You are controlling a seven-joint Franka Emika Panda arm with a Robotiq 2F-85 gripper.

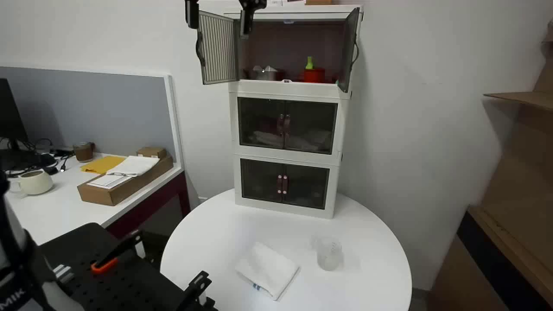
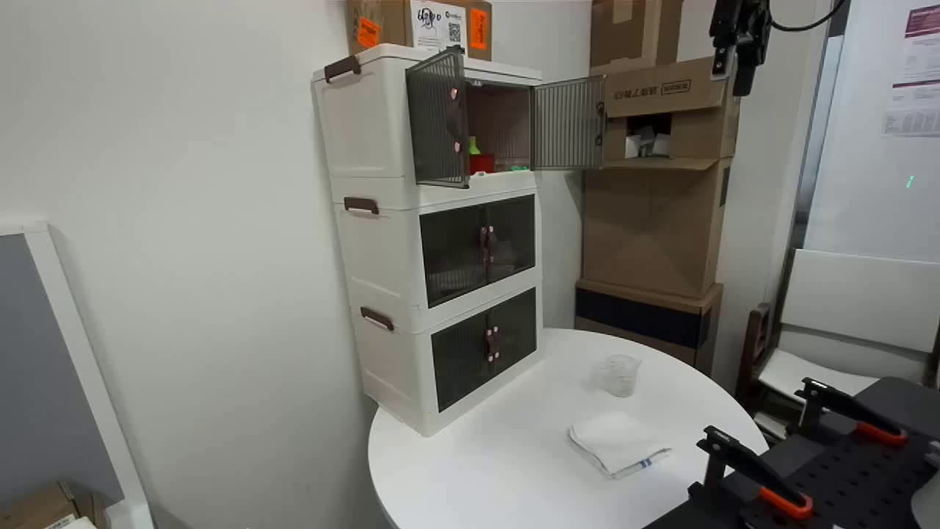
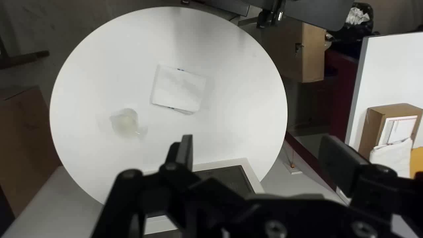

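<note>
My gripper hangs high at the top of exterior view 1, pointing down with its fingers wide apart and nothing between them. It is level with the cabinet's top compartment, out in front by the left door. That compartment has both doors swung out. Inside are a red pot with a lime-green object above it, and a metallic item. On the round white table lie a folded white cloth with blue marks and a clear cup. In the wrist view, both cloth and cup are far below the open fingers.
The right door also juts outward. The middle doors and lower doors are closed. Cardboard boxes stand beyond the cabinet; a side desk is at left. Much of the tabletop is bare.
</note>
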